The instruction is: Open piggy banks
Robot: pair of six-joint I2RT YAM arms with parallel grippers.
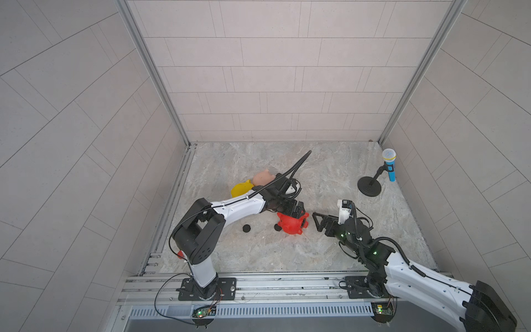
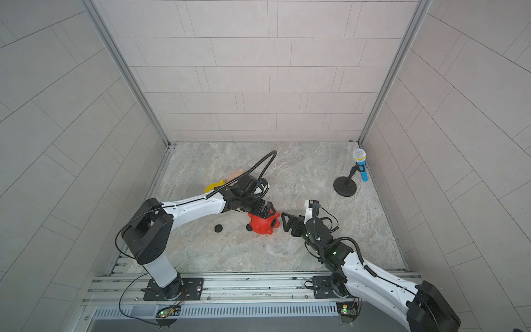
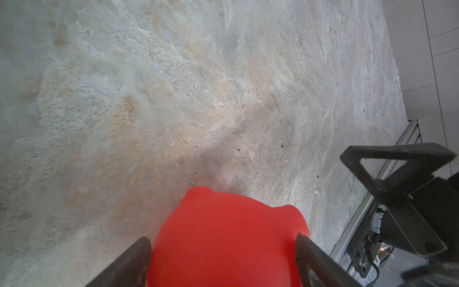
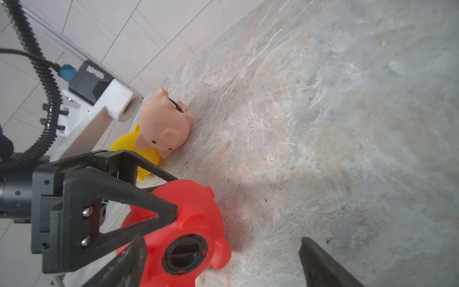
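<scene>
The red piggy bank (image 1: 291,224) lies on the table under my left gripper (image 2: 260,209), whose fingers stand open around it in the left wrist view. A round dark fitting (image 4: 184,253) shows in its body. My right gripper (image 2: 285,219) is open just to its right, with nothing between the fingers. A pink piggy bank (image 4: 165,124) and a yellow one (image 4: 131,143) lie behind the left arm. Black discs (image 1: 246,228) lie near the red bank.
A black stand (image 1: 369,185) holding a blue cylinder (image 1: 391,171) is at the back right. The middle back and front of the marble table (image 1: 332,160) are clear.
</scene>
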